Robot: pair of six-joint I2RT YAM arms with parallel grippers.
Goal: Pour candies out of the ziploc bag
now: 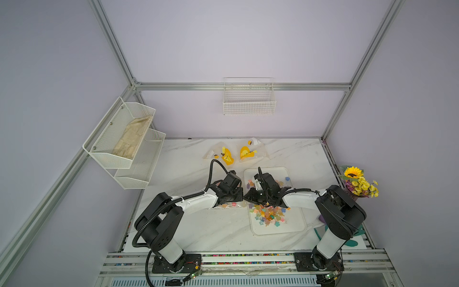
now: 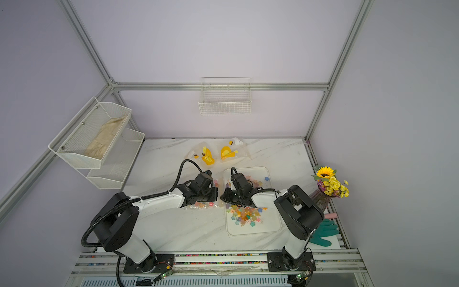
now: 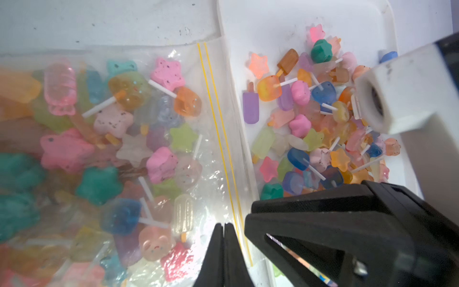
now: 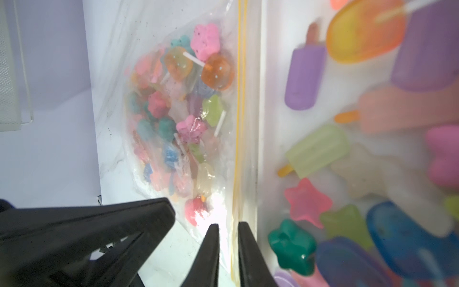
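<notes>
A clear ziploc bag full of colourful candies lies flat left of the white tray, its yellow zip edge along the tray's side. Loose candies lie spread in the tray. My left gripper is shut over the bag near its zip; nothing clear shows between the fingers. My right gripper is also shut, at the bag's zip edge by the tray rim, with nothing clear between its fingers. In both top views the two grippers nearly meet, hiding part of the bag.
Two clear bags with yellow items lie at the back. A flower pot and green gloves are on the right. Wire baskets hang on the left wall. The table's back right is clear.
</notes>
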